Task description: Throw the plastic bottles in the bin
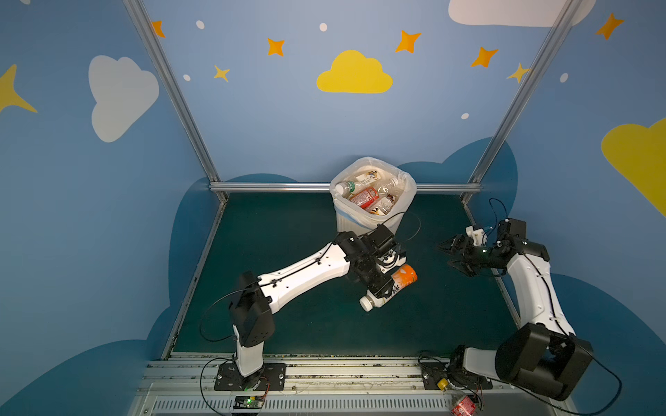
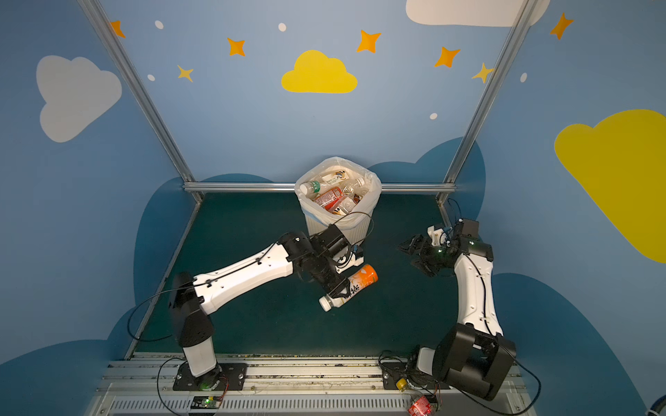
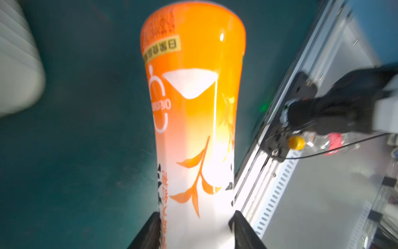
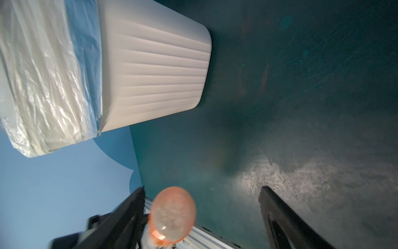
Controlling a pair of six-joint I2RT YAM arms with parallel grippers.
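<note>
An orange-and-white bottle (image 1: 403,278) with a white cap is gripped around its middle by my left gripper (image 2: 340,286), which is shut on it. Seen from the left wrist, the bottle (image 3: 194,103) fills the centre, its orange end pointing away between the fingers. The white bin (image 1: 357,220), lined with a plastic bag, stands just behind the left gripper and holds several bottles. Off to the right of the bin, my right gripper is open, nothing between its fingers; the bottle's orange end (image 4: 172,213) shows blurred behind the left finger.
Past the front rail, a bottle with a red label (image 1: 463,405) lies near the right arm's base. The dark green table (image 1: 277,228) is bare to the left of the bin. Metal rails (image 1: 277,187) edge the back.
</note>
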